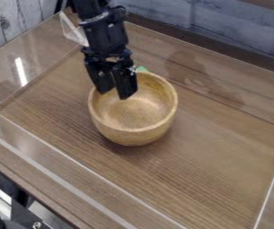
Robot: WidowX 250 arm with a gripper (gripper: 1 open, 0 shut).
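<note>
A large tan bowl (140, 113) sits on the wooden table (211, 174), empty in the part that shows. My black gripper (109, 91) hangs over the bowl's back-left rim, its fingers pointing down. How far apart they stand is hard to make out. Behind the bowl's back rim, a small green item (141, 70) is partly hidden.
The table is clear to the right and in front of the bowl. Clear plastic-like pieces lie at the left edge. Cables run along the lower left corner.
</note>
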